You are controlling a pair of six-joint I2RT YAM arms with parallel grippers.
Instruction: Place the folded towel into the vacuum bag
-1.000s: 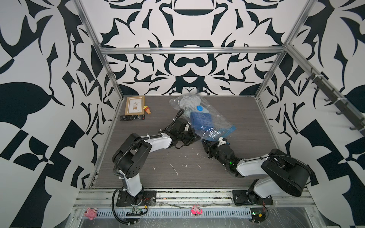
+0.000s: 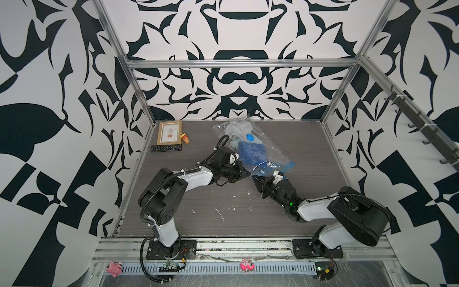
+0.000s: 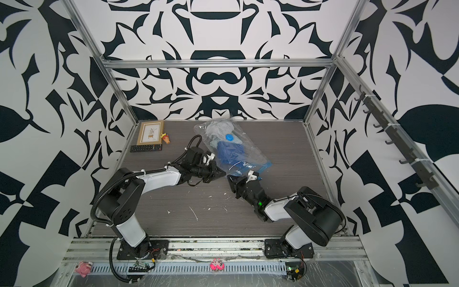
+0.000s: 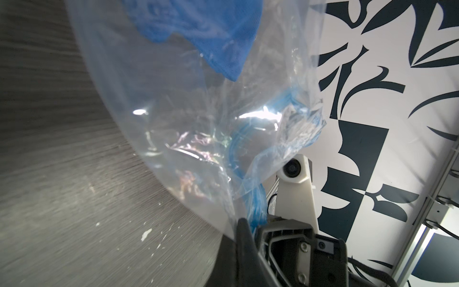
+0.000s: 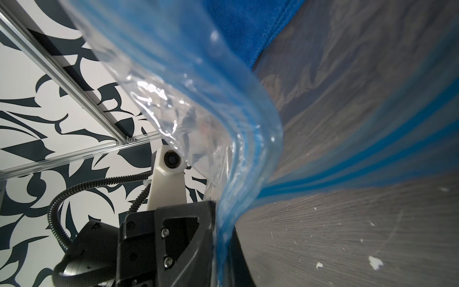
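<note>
The clear vacuum bag (image 2: 272,148) lies on the table with its blue-striped mouth toward me. A blue folded towel (image 2: 252,154) shows inside it, and a grey cloth (image 2: 239,128) fills the far end. My left gripper is shut at the mouth's left corner, the thin film running to a point between its fingertips. My right gripper is shut on the blue-striped rim (image 5: 253,143) of the bag. In the right wrist view, the mouth gapes around the rim, with the towel's hemmed edge (image 5: 258,28) deeper in.
A picture frame (image 2: 169,133), a black remote (image 2: 166,148) and a small fries-shaped toy (image 2: 185,138) sit at the back left. The table's right side and front are clear apart from small white scraps. Both grippers stand close together.
Both grippers have shifted slightly to the left, and the near end of the bag has come a little with them. Both stay shut at the mouth.
</note>
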